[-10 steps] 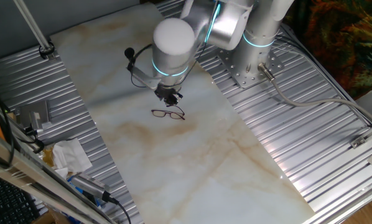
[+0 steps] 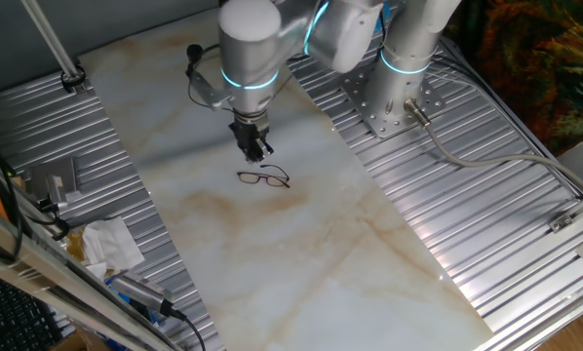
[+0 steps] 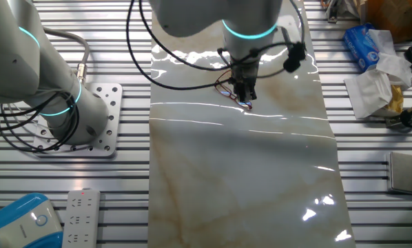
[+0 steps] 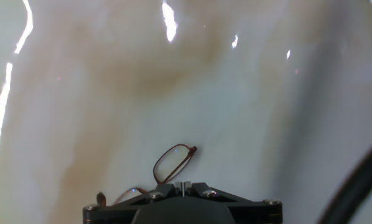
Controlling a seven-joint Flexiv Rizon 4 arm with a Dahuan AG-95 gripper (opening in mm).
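A pair of dark-rimmed glasses (image 2: 262,177) lies on the marble-patterned board, one temple arm curving out behind the lenses. Just behind them in exterior view 1, my gripper (image 2: 256,155) hangs pointing down, apart from the frame as far as I can see. From the opposite side, in exterior view 2, the gripper (image 3: 245,100) partly covers the glasses (image 3: 224,90). At the bottom of the wrist view the fingertips of the gripper meet, with nothing seen between them. One lens of the glasses (image 4: 185,162) shows beyond the tips; the rest is largely hidden behind the gripper.
The marble-patterned board (image 2: 321,263) is otherwise bare, with wide free room around the glasses. Tissue (image 2: 112,244) and a metal device (image 2: 141,291) lie off its left side. A power strip (image 3: 80,219) sits on the slatted table. Cables loop beside the arm.
In exterior view 1, the arm has swung left and become more upright, its gripper shifting slightly left behind the glasses. The glasses have stayed in place.
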